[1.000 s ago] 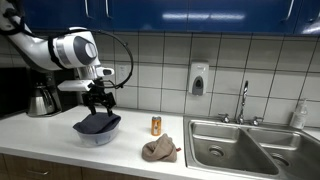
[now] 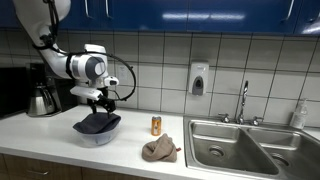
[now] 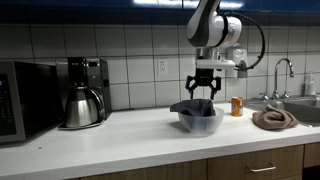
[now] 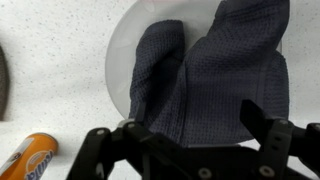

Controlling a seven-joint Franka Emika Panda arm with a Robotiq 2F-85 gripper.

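Observation:
A dark grey cloth (image 2: 97, 122) lies in a clear bowl (image 2: 101, 138) on the white counter, part of it draped over the rim. Just above the bowl hangs my gripper (image 3: 202, 91), open, with nothing seen between its fingers. From the wrist view, the dark cloth (image 4: 208, 85) fills most of the bowl (image 4: 121, 60), and the gripper's dark fingers (image 4: 128, 143) reach in from the lower edge, spread apart over the cloth's near part.
An orange can (image 2: 156, 126) and a brown cloth (image 2: 160, 149) sit right of the bowl, before the sink (image 2: 219, 150). A coffee maker (image 3: 85, 95) stands at the back left. White counter (image 3: 110, 145) left of the bowl is clear.
The arm has drawn back and to the right in exterior view 1, and the gripper has shifted slightly right over the bowl. Bowl, cloths and can have stayed put.

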